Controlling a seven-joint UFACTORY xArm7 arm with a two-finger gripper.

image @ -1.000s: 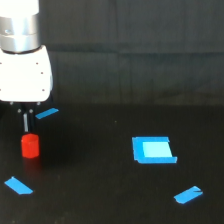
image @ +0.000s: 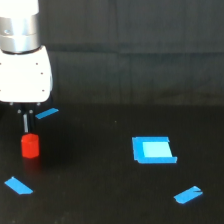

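Note:
A small red block [image: 30,146] is at the left of the camera view. Directly above it is my gripper [image: 28,128], pointing down from the white arm [image: 25,76]. Its dark, thin fingers reach close to the block's top, and I cannot tell whether they touch it. Whether the fingers are open or shut is too small and dark to make out. On the right half of the surface lies a blue square [image: 138,150] with a pale patch [image: 156,149] inside it.
Blue tape strips lie at the front left [image: 18,186], at the front right [image: 188,195] and behind the gripper [image: 47,113]. The dark table [image: 95,165] is bare between the block and the blue square. A dark curtain [image: 130,60] hangs behind.

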